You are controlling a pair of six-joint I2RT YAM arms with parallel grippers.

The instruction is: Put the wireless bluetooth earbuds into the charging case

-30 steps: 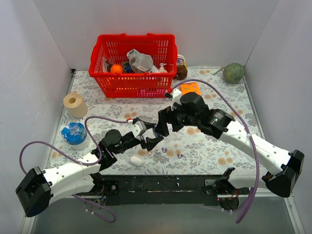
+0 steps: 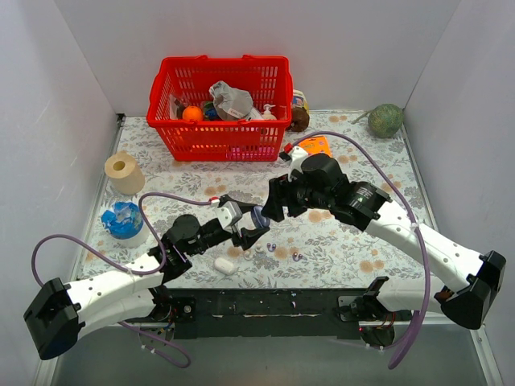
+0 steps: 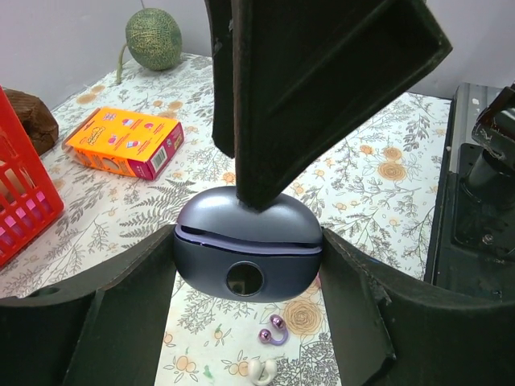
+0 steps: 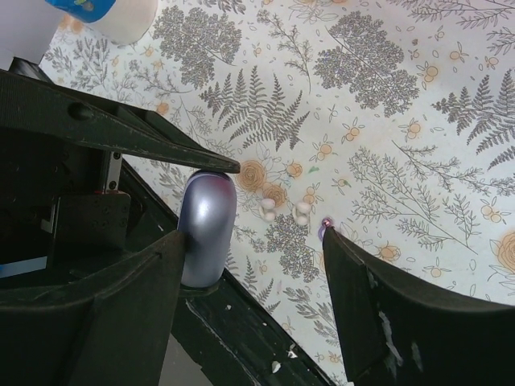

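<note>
My left gripper is shut on a dark metallic-purple charging case (image 3: 245, 277), held above the table with its round front window showing. A thin lilac seam runs under the lid. In the left wrist view, one black finger (image 3: 282, 121) of my right gripper overlaps the lid's top and seems to touch it. My right gripper has its fingers parted, with the case and tabletop visible between them; the case (image 4: 208, 233) is beside its left finger. Two purple clip-shaped earbuds (image 2: 271, 247) (image 2: 297, 256) lie on the table.
White earbuds (image 4: 302, 211) and a white case (image 2: 226, 265) lie near the front. Behind stand a red basket (image 2: 217, 145) and an orange box (image 2: 315, 145). A paper roll (image 2: 124, 172) and a blue-topped container (image 2: 122, 221) are at left; a melon (image 2: 385, 121) is back right.
My right gripper has shifted slightly right and away from the left one, leaving more of the case showing in the top view. The left arm has stayed still.
</note>
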